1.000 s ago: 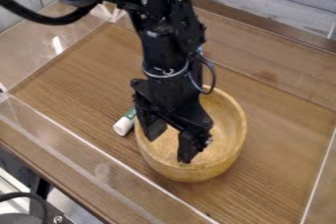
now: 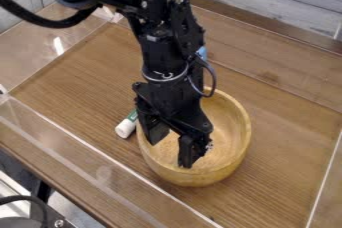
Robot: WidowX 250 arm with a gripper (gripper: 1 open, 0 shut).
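Observation:
My black gripper (image 2: 171, 132) is lowered into a round wooden bowl (image 2: 219, 164) at the middle of the view, its fingers apart and open. I cannot make out anything between them. A small white tube-like object with green on it (image 2: 128, 124) lies just left of the bowl, partly behind the gripper. A blue item (image 2: 201, 52) shows behind the arm, mostly hidden.
The wooden table (image 2: 281, 192) is clear to the right of the bowl and at the upper left. A pale wall edge runs along the back, and a black cable lies at the lower left corner.
The gripper has shifted very slightly within the bowl; the bowl and the tube look unchanged.

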